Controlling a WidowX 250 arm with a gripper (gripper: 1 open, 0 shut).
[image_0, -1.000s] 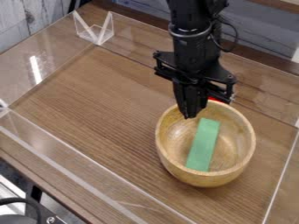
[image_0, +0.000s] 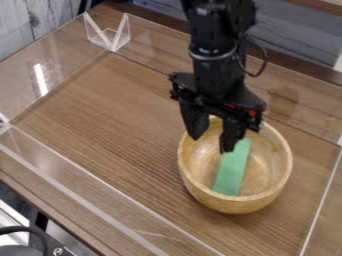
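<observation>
A black arm reaches down from the top centre, its gripper (image_0: 218, 126) over the back rim of a tan bowl (image_0: 274, 190). The gripper is open, its dark fingers spread apart, with nothing seen held between them. A green elongated object (image_0: 230, 172) lies inside the bowl, below and in front of the fingers.
The wooden tabletop (image_0: 100, 140) is largely clear left of the bowl. A clear or white wire-like item (image_0: 110, 32) sits at the back left. A dark cable (image_0: 34, 238) is at the front left corner.
The gripper has turned and spread to show both fingers over the bowl, shifting slightly. The bowl and green object look essentially unmoved.
</observation>
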